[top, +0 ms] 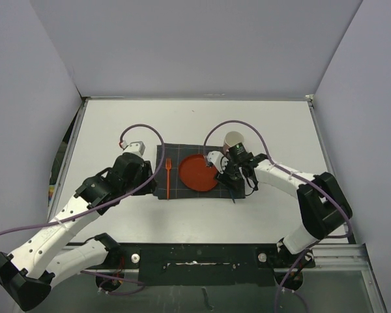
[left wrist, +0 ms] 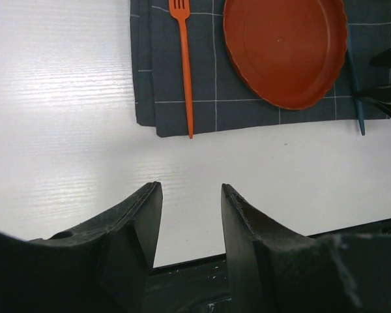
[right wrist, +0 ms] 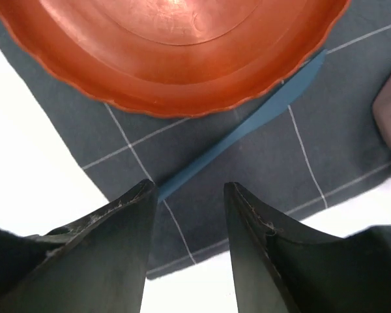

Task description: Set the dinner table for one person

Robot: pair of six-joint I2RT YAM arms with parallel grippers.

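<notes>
A dark grey placemat (top: 176, 189) lies on the white table with an orange plate (top: 194, 173) at its middle, an orange fork (left wrist: 186, 72) left of it and a blue knife (right wrist: 260, 111) slanting beside its right edge. My left gripper is apart from these, over bare table left of the mat, its fingers parted and empty. My right gripper stands open low over the knife at the mat's right side, nothing seen between its fingertips but the knife and mat below.
A beige cup (top: 233, 139) stands at the mat's back right corner. The table is clear at left, back and front. Grey walls bound it at both sides and the back. Purple cables arch over both arms.
</notes>
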